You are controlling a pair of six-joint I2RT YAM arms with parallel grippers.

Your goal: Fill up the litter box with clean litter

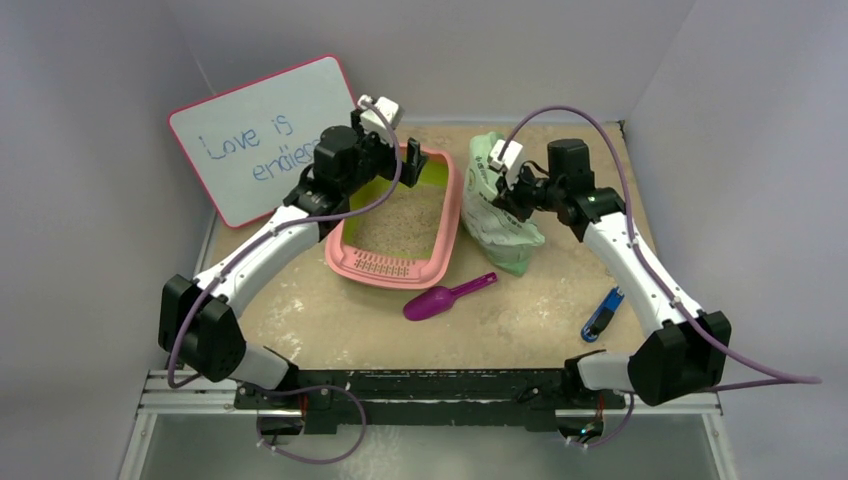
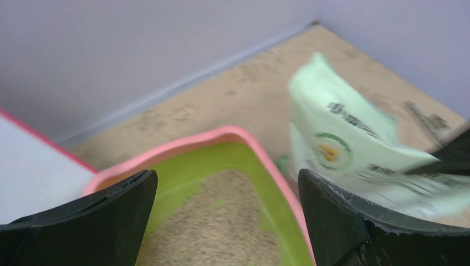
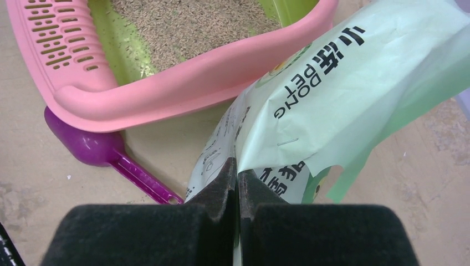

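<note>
The green litter bag (image 1: pixel 510 238) leans beside the litter box, its top edge pinched by my right gripper, which is shut on it. In the right wrist view the bag's printed film spreads above the fingers. A pink-rimmed litter box (image 1: pixel 452 215) stands left of the bag, with a layer of tan litter (image 1: pixel 402 222) over part of its green floor. My left gripper is over the far part of the box, open, its fingers wide apart and empty; the bag (image 2: pixel 341 133) shows ahead to its right, apart from it.
A purple scoop (image 1: pixel 430 303) lies in front of the box. The blue cutter (image 1: pixel 602 315) rests near the right arm's base. A whiteboard (image 1: pixel 235 175) with handwriting leans at the back left. Bare tabletop (image 1: pixel 545 300) lies in front of the bag.
</note>
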